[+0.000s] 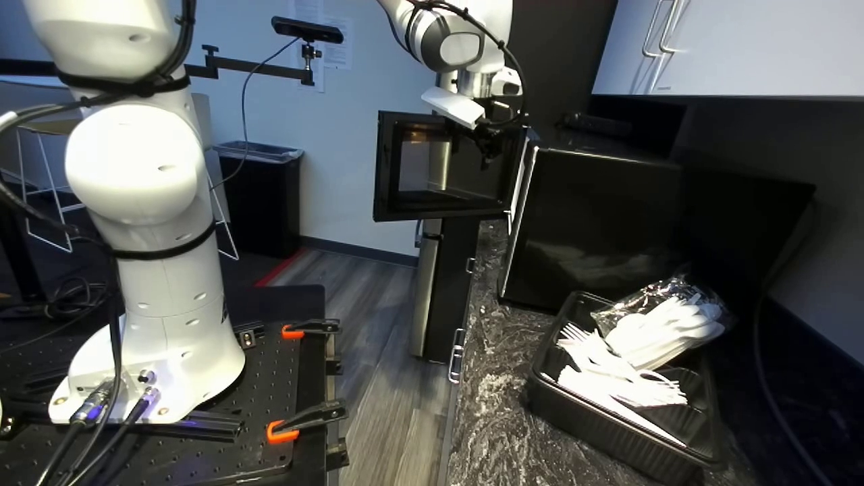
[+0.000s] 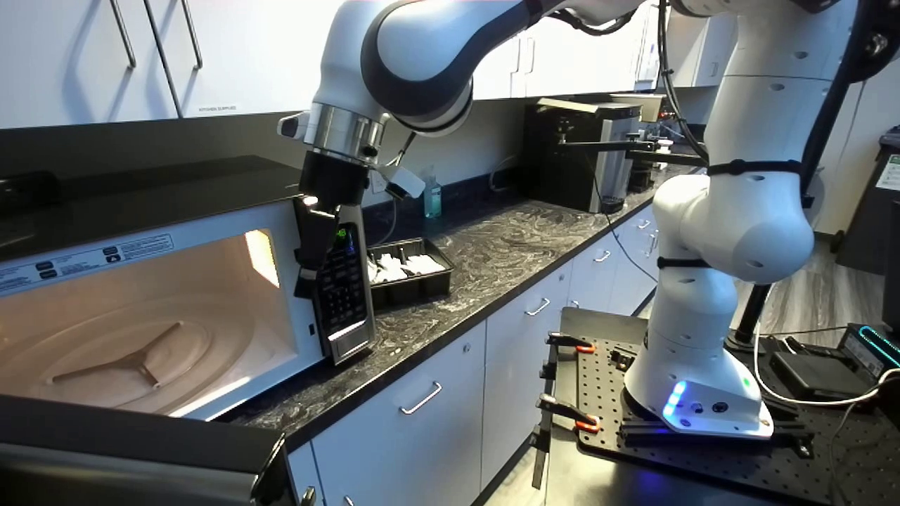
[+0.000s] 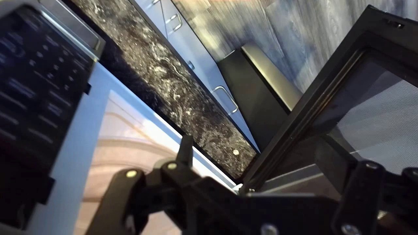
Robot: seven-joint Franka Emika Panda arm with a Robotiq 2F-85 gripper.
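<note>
A black microwave [image 1: 591, 227] stands on the counter with its door [image 1: 387, 166] swung wide. Its lit cavity with the glass turntable [image 2: 139, 362] is visible in exterior view 2. My gripper is open, its two fingers spread apart with nothing between them. In the wrist view one finger overlaps the lit cavity and the other overlaps the window of the door [image 3: 376, 113]. From exterior view 2, the gripper [image 2: 310, 274] hangs in front of the microwave, near the keypad panel [image 2: 344, 282]; contact with it cannot be made out.
A black tray [image 1: 615, 445] of white plastic cutlery [image 1: 624, 364] sits beside the microwave. Cabinets [image 1: 745, 48] hang above. The counter strip [image 2: 523, 244] past the tray is mostly clear. A soap bottle [image 2: 432, 198] stands by the wall.
</note>
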